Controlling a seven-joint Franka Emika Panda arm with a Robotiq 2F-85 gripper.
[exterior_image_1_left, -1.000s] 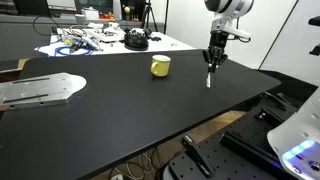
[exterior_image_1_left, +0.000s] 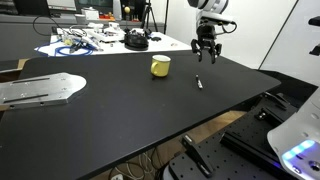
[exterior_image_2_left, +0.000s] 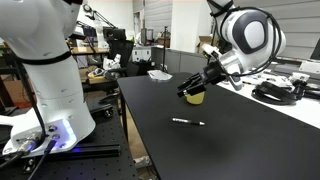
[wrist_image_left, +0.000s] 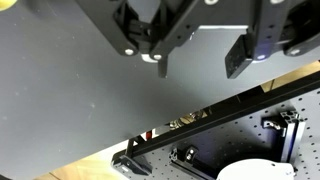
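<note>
A white pen-like marker (exterior_image_1_left: 199, 83) with a dark end lies on the black table; in the second exterior view the marker (exterior_image_2_left: 188, 122) rests flat in front of the yellow mug. My gripper (exterior_image_1_left: 207, 52) hangs above the table, apart from the marker and farther back. The wrist view shows the gripper with a wide gap between its fingers and the table surface, the table's edge and a dark metal rail with fittings behind it. The yellow mug (exterior_image_1_left: 160, 66) stands upright to the left of the marker. A sliver of yellow, likely the mug (wrist_image_left: 6, 14), shows in the wrist view's upper left corner.
A long silver-white object (exterior_image_1_left: 40, 88) lies on the left of the black table (exterior_image_1_left: 115, 115). Most of the table's middle is bare. A dark metal rail with fittings and the white arm base (exterior_image_1_left: 295, 145) border the table's near right edge.
One second ago the marker was at the gripper's fingertips. Now it lies apart on the table, farther left in the first exterior view, while the gripper has risen and shifted left.
</note>
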